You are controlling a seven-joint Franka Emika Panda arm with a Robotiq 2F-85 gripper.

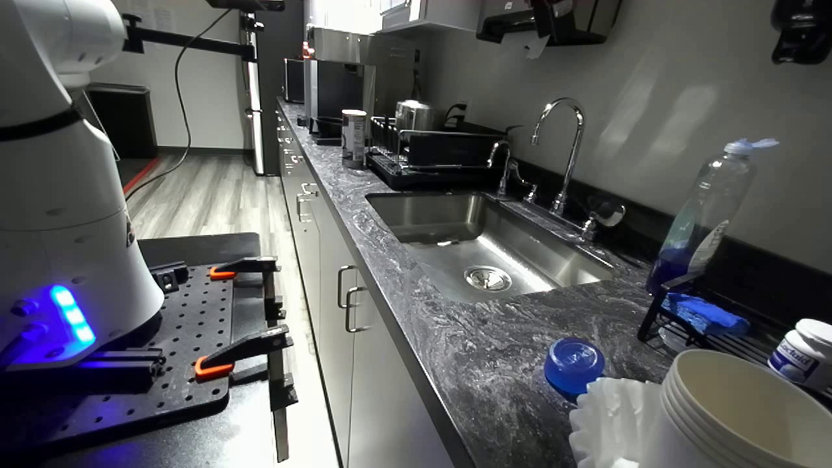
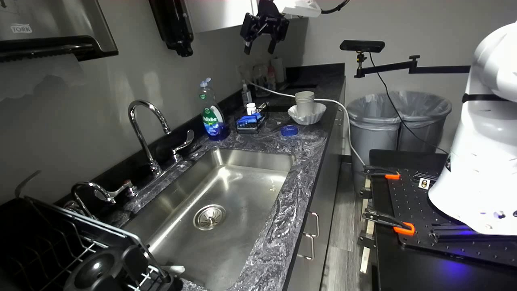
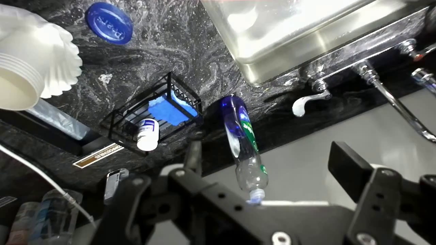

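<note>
High above the counter, in exterior view 2, my gripper [image 2: 260,51] hangs open with nothing between its fingers. In the wrist view its black fingers [image 3: 348,171] are spread wide apart. A clear dish soap bottle with blue liquid [image 3: 245,147] stands by the wall, below and between the fingers in that view, not touching them. A black wire caddy [image 3: 169,83] beside it holds a blue sponge [image 3: 173,110] and a white pill bottle [image 3: 148,134]. On the counter lies a blue round lid [image 3: 109,23]. Stacked cups [image 3: 18,83] rest in a white fluted bowl [image 3: 63,61].
A steel sink [image 2: 232,203] with a tall faucet [image 2: 140,131] takes up the counter's middle. A dish rack [image 2: 92,237] stands past it. Wall dispensers [image 2: 172,24] hang above. A white cable [image 2: 334,101] crosses behind the cups. Counter around the lid is bare.
</note>
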